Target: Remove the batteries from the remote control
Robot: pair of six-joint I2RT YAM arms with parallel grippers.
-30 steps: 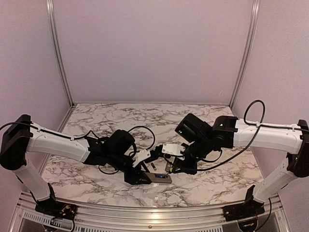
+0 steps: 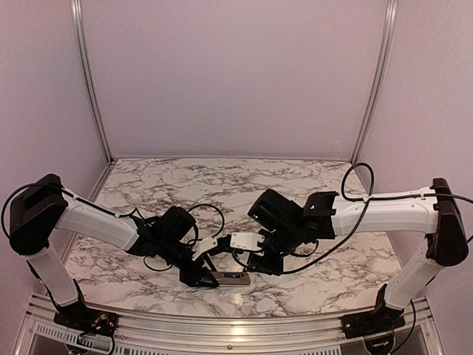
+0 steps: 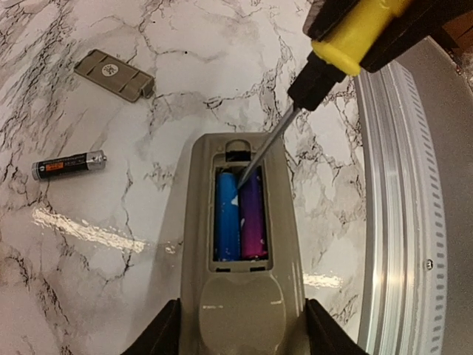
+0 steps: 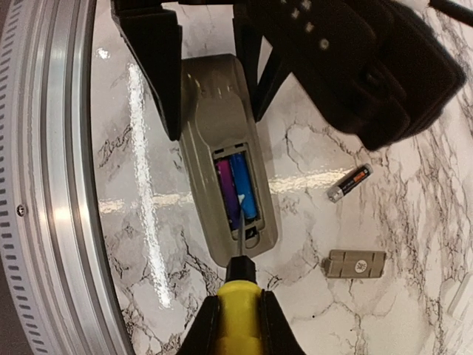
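Note:
The grey remote [image 3: 244,310] lies with its battery bay open, held at its closed end by my left gripper. Inside are a blue battery [image 3: 228,222] and a purple battery [image 3: 253,222]. My right gripper is shut on a yellow-handled screwdriver [image 4: 244,303], whose thin tip reaches into the bay at the open-end part of the blue battery, near the seam between the two. A loose black battery [image 3: 68,164] and the battery cover [image 3: 113,74] lie on the table beside the remote.
The metal front rail [image 3: 384,244] runs close along one side of the remote. The marble table [image 2: 222,185] is clear toward the back.
Both arms have shifted left and a little toward the front in the top view, the remote moving along with them.

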